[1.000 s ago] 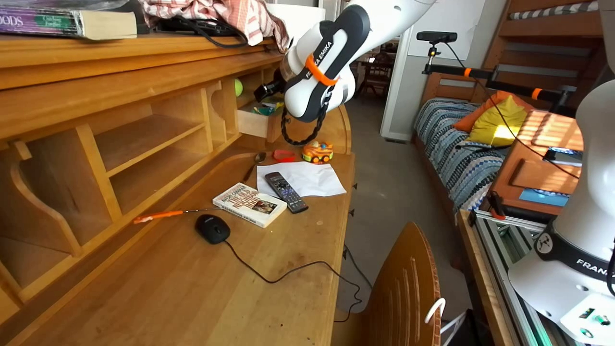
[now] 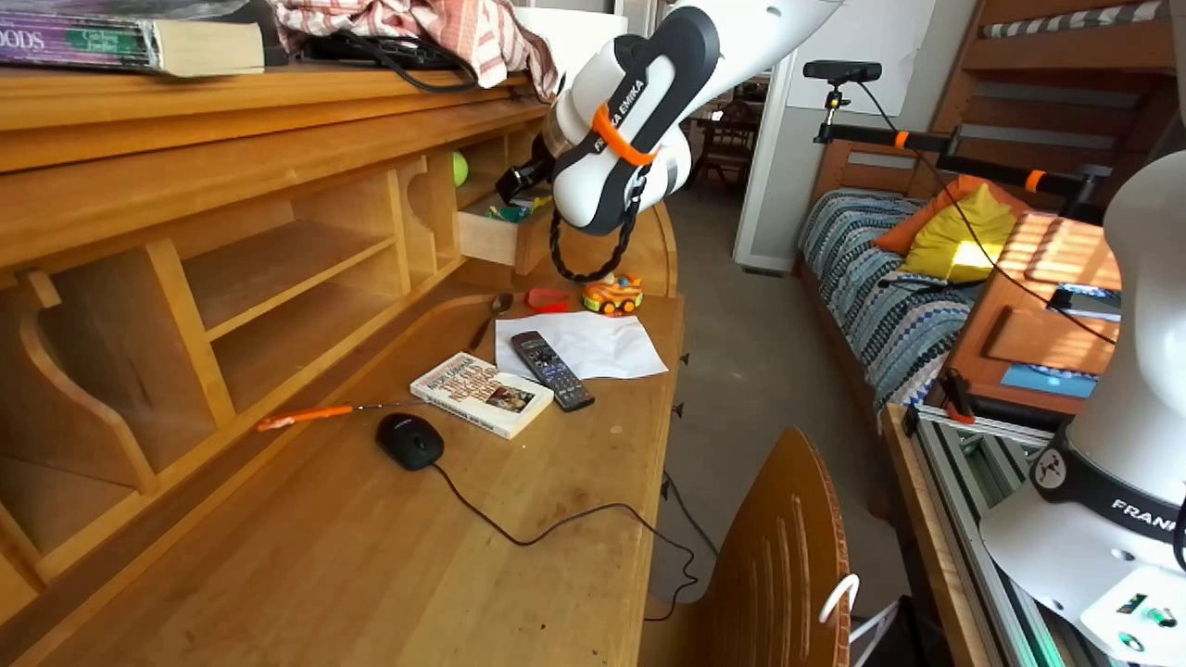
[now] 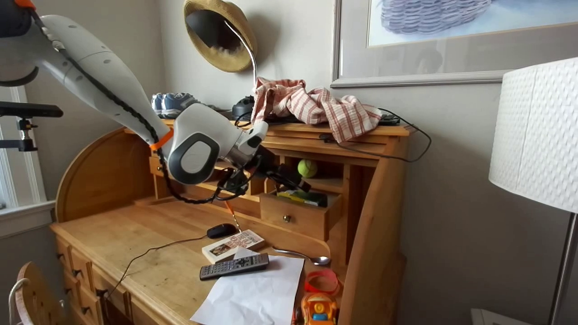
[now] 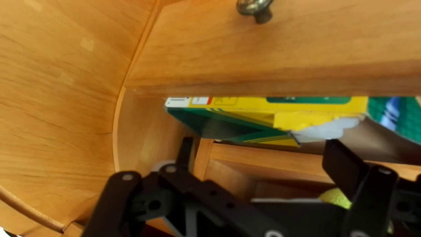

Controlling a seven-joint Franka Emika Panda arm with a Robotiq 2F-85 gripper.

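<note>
A pulled-out wooden drawer (image 3: 293, 218) in the desk's hutch holds a yellow and green box (image 4: 236, 118) with one torn corner. Something green with a crayon picture (image 4: 398, 118) lies beside it in the wrist view. Directly over the drawer, my gripper stands open, its two black fingers wide apart. Nothing is held between them. In the wrist view one finger (image 4: 342, 166) appears close to the box's torn end; whether it touches cannot be told. Exterior view 1 shows the gripper (image 2: 509, 184) just above the drawer front (image 2: 485, 239).
A tennis ball (image 3: 307, 168) sits in the compartment behind the drawer. Paper (image 3: 254, 292), a remote (image 3: 234, 266), a book (image 3: 233, 245), a spoon (image 3: 319, 260), a mouse (image 2: 410, 440) and a toy car (image 2: 612, 295) lie on the desktop. Its front left is largely clear.
The arm's wrist and gripper have shifted very slightly to the right in exterior view 1. The drawer and the desktop objects stay where they were.
</note>
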